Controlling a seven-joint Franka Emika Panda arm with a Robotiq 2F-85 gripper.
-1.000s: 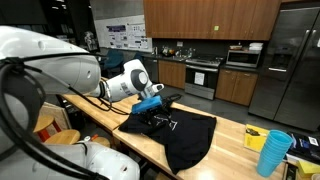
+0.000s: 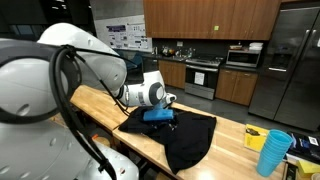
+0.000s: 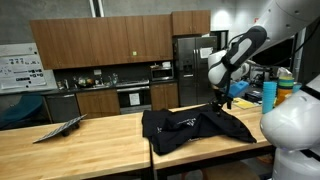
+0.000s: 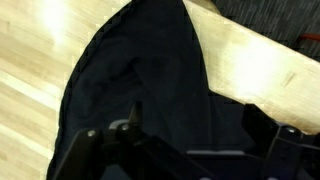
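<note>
A dark black cloth lies spread and wrinkled over the wooden table, one part reaching toward the table's near edge. In exterior view 2 the same cloth shows raised folds. My gripper is over the cloth, pointing down. From the wrist, the open gripper has its fingers well apart, with cloth below and nothing held between them. A corner of the cloth points to the top of the wrist view, with bare wood on both sides. How high the fingertips are above the cloth is hard to tell.
At the table's right end stand a stack of light-blue cups and a yellow object. Bare tabletop stretches along the left in exterior view 2. Kitchen cabinets, a stove and a fridge are in the background.
The upper part of my arm has swung forward and now looms larger in exterior view 1. My gripper stays above the cloth, but has moved down closer to it. The cloth looks unchanged.
</note>
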